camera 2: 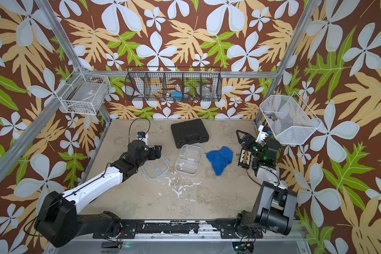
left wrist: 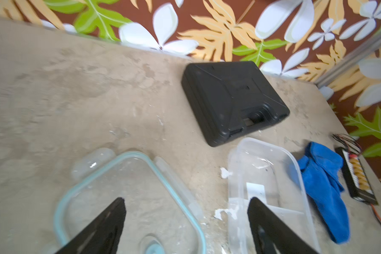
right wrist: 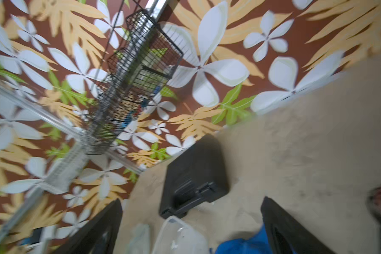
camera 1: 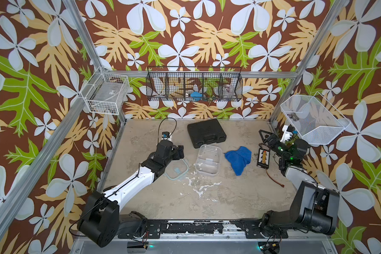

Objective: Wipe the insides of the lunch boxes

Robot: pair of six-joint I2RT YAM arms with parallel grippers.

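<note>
A clear lunch box (camera 1: 208, 160) sits mid-table; left of it lies a lid or shallow box with a pale blue rim (left wrist: 127, 190), partly under my left arm in the top views. A blue cloth (camera 1: 238, 158) lies right of the clear box. My left gripper hangs above the blue-rimmed piece, fingers apart with nothing seen between them. My right gripper is raised at the table's right side, open and empty, beyond the cloth.
A black case (camera 1: 206, 133) lies at the back centre. A small electronic board with wires (camera 1: 262, 158) sits under the right arm. Wire baskets (camera 1: 193, 84) hang on the walls. The back-left table is clear.
</note>
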